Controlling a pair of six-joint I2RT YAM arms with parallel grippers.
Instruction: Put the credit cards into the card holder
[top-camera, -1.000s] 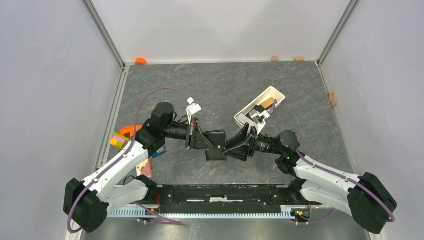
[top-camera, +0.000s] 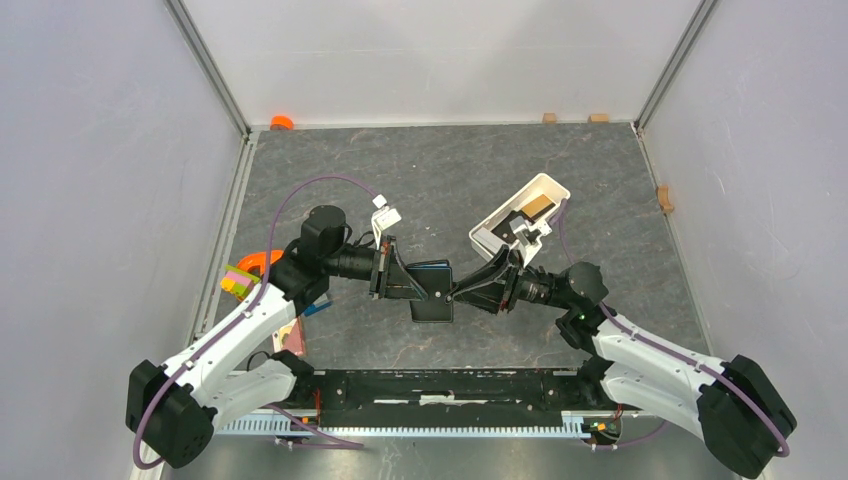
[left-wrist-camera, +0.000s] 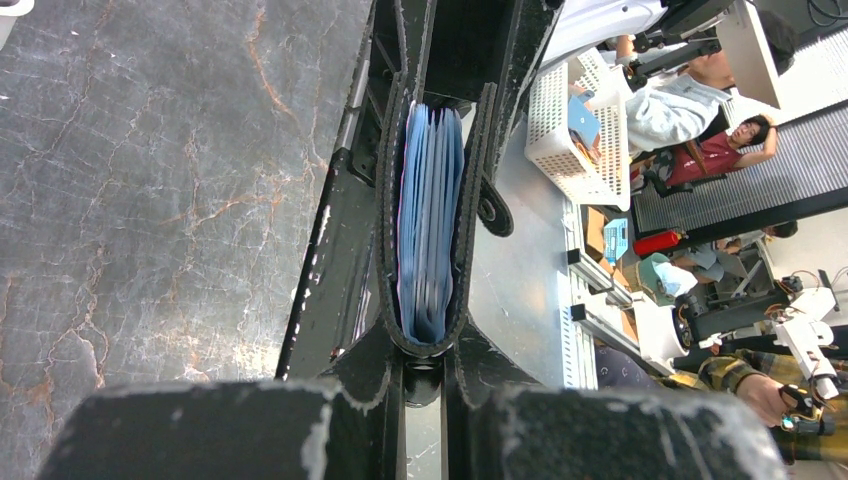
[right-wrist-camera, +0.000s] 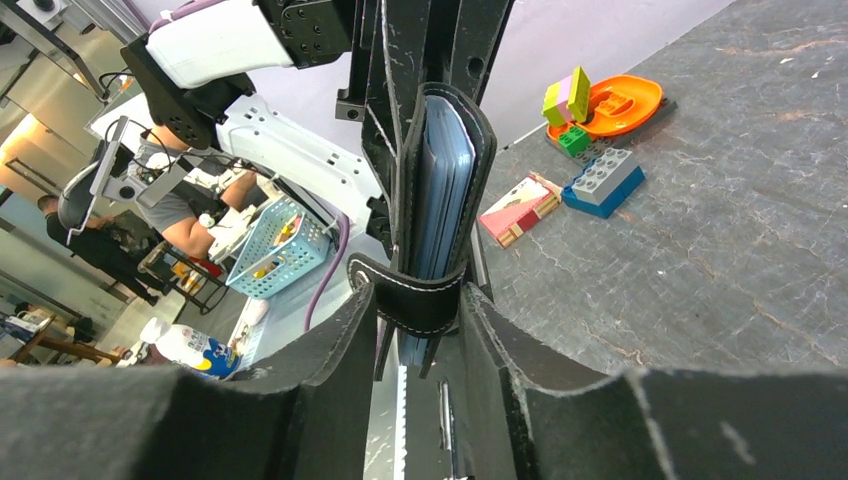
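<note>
A black leather card holder (top-camera: 432, 305) is held in my left gripper above the table. Inside its mouth, a stack of bluish cards (left-wrist-camera: 430, 215) sits tucked between the covers. My left gripper is shut on the holder from the side. In the right wrist view, the holder's clasp strap (right-wrist-camera: 415, 300) curves across its near edge. My right gripper stands part open, one finger on either side of that strap. From above, the right fingertips are at the holder's right edge; whether they touch it I cannot tell.
A white tray (top-camera: 480, 222) holding black and brown items stands behind my right arm. Toy blocks (right-wrist-camera: 605, 183), an orange dish (right-wrist-camera: 640, 105) and a red-and-white box (right-wrist-camera: 520, 208) lie to the left. The table's back middle is clear.
My right gripper has drawn back slightly to the right, from overlapping the holder to its right edge. My left arm and the holder have stayed almost still.
</note>
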